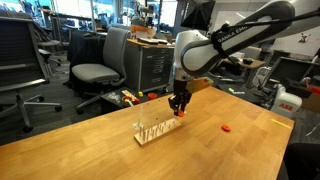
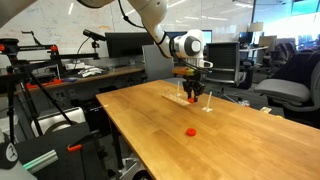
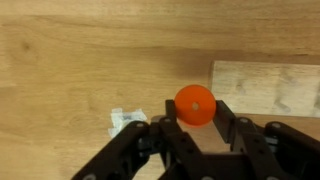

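An orange-red round piece [image 3: 195,104] sits between the fingertips of my gripper in the wrist view, and the fingers are shut on it. In exterior view 1 the same piece [image 1: 181,112] shows under the gripper [image 1: 180,104], at the right end of a pale wooden board with pegs [image 1: 158,131]. The wrist view has part of that board [image 3: 262,86] to the right of the piece. A second red round piece [image 1: 226,128] lies alone on the table to the right; exterior view 2 shows it too [image 2: 191,132].
A white scrap [image 3: 126,120] lies on the table near the gripper. Small coloured items [image 1: 129,97] are at the table's far edge, with office chairs [image 1: 103,62] beyond. The wooden table [image 1: 75,150] is largely clear in front.
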